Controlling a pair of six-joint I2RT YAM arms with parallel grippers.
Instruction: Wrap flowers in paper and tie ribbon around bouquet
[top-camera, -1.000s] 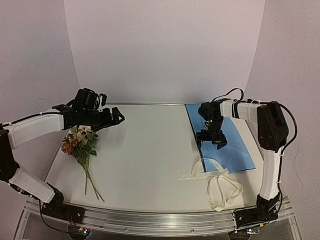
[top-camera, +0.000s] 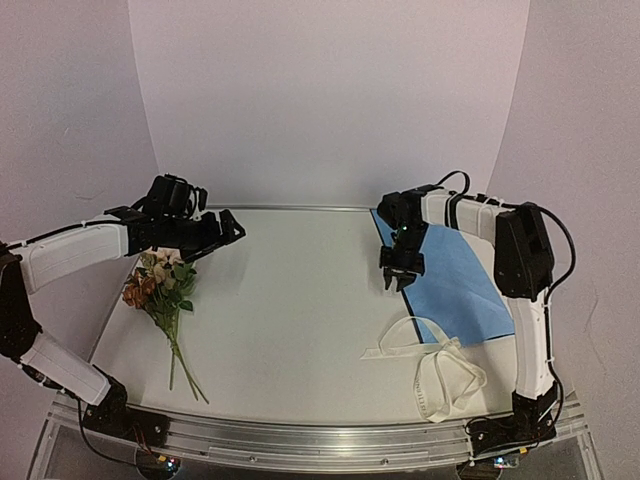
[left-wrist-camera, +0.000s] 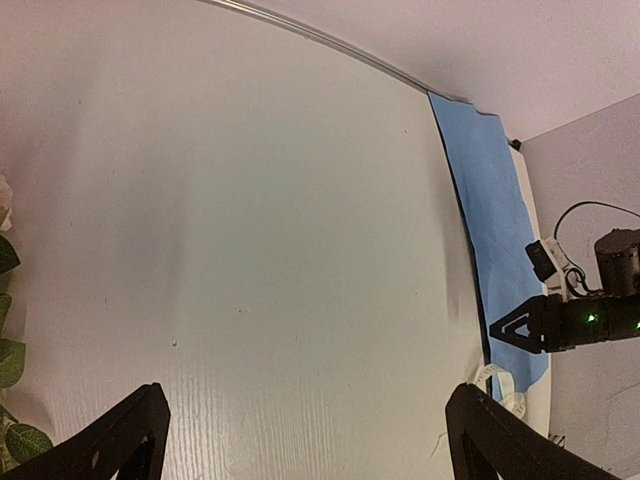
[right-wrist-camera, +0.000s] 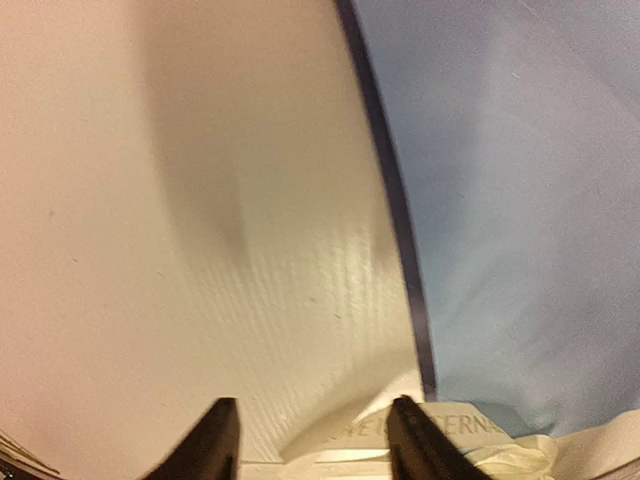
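The bouquet of fake flowers (top-camera: 160, 290) lies on the left of the table, its stems angled toward the front edge. Above its blooms, my left gripper (top-camera: 225, 236) is held open, pointing right; both fingers stand wide apart in the left wrist view with only bare table between them. A cream ribbon (top-camera: 447, 375) with printed lettering lies loosely looped at the front right, part of it over the blue sheet. Behind the ribbon's left end hovers my right gripper (top-camera: 396, 284), pointing down and open. In the right wrist view, ribbon (right-wrist-camera: 350, 430) shows beyond its parted fingers, not gripped.
A blue sheet (top-camera: 455, 285) with a dark left edge covers the right part of the table. The middle of the white table (top-camera: 290, 310) is bare. A metal rail (top-camera: 300, 433) runs along the front, and walls close off the back and sides.
My right gripper has moved left, from over the blue sheet to its dark edge, and its wrist has turned. The left arm has barely shifted; the bouquet lies as before.
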